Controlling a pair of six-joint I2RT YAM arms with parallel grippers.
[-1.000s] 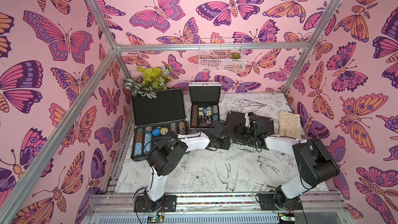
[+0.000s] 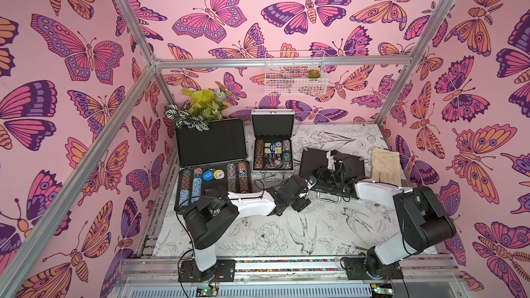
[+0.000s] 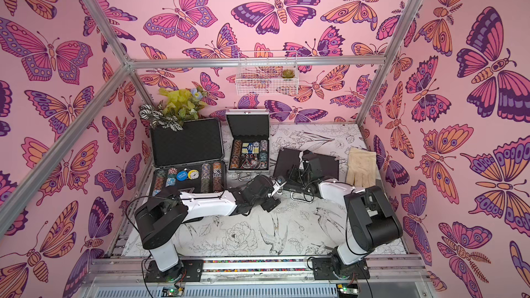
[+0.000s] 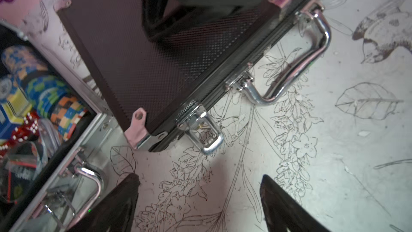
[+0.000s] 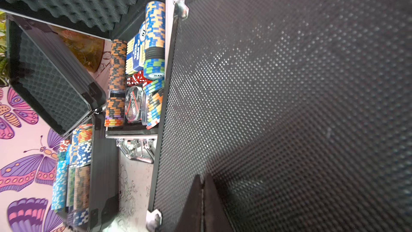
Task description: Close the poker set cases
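The right-hand case (image 2: pixel 310 160) is dark and has its lid down. Its near-left latch (image 4: pixel 205 131) sticks outward, off the lid. My left gripper is open and empty over the table just in front of that latch, apart from the case. My right gripper is shut at the lid's top surface, with nothing visible between its fingers; whether it presses cannot be told. The middle case (image 2: pixel 273 124) stands with its lid up, showing chips, cards and dice. At the left, the larger case (image 2: pixel 211 142) is also open, with rows of chips.
Beige gloves (image 2: pixel 386 166) lie right of the shut case. Yellow flowers (image 2: pixel 205 102) stand behind the left case. A wire basket (image 2: pixel 295 80) hangs on the back wall. The table's front middle (image 2: pixel 287 234) is free.
My left arm has swung lower and leftward at its elbow, and its gripper has drawn back towards the table's front with its wrist turned. The right arm has shifted slightly, and the cases look unmoved.
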